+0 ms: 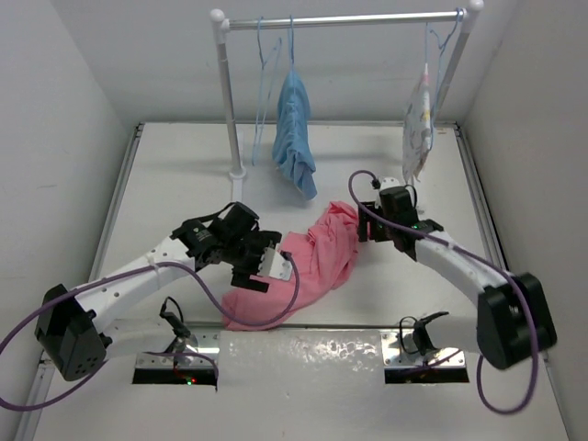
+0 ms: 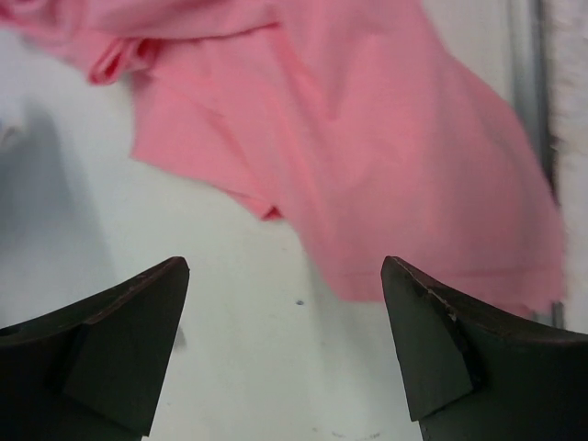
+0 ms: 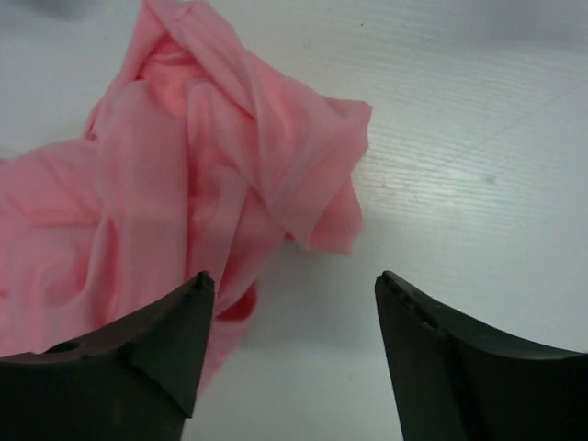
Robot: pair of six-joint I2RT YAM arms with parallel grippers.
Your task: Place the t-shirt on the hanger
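Note:
The pink t-shirt (image 1: 317,266) lies crumpled on the table, spread from its gathered upper right end down to the table's front edge. Above its left side is my left gripper (image 1: 260,260); in the left wrist view its fingers (image 2: 129,344) stand wide apart with only bare table between them. My right gripper (image 1: 367,220) is at the shirt's upper right corner. Between its parted fingers nothing is held, and the shirt's bunched folds (image 3: 220,138) lie ahead of them. On the rack's left, an empty blue hanger (image 1: 260,101) hangs from the bar.
A white rack (image 1: 349,20) spans the back. A blue garment (image 1: 294,133) hangs near its middle, and a patterned white one (image 1: 418,129) at its right end. Bare table shows on both sides of the shirt.

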